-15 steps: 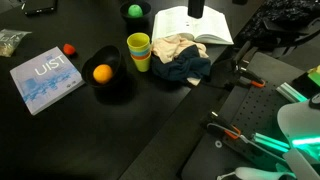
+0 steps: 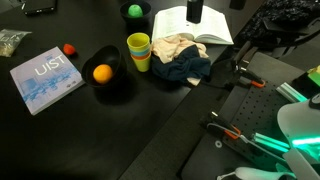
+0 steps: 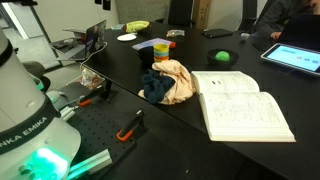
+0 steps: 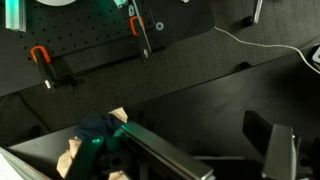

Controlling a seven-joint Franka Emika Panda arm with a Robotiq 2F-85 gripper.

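My gripper stands open high over the table, with nothing seen between its dark fingers. In exterior view 1 its fingertips dip in from the top edge, near the open book (image 2: 193, 24). Beneath and in front lie a crumpled beige cloth (image 2: 172, 48) and a dark blue cloth (image 2: 187, 66). Beside them stands a cup stack (image 2: 139, 50) in yellow and other colours. A black bowl (image 2: 118, 60) holds an orange ball (image 2: 103, 73). Another dark bowl (image 2: 127, 12) has a green ball (image 2: 135, 11) in it.
A blue-grey UIST book (image 2: 46, 79) lies at the left, with a small red object (image 2: 69, 49) near it and a clear plastic bag (image 2: 10, 41) farther left. The perforated robot mount (image 4: 100, 35) borders the table. Its front middle is bare.
The finger at the top of exterior view 1 reaches slightly lower than before. Cloths, cups, bowls and books have not moved.
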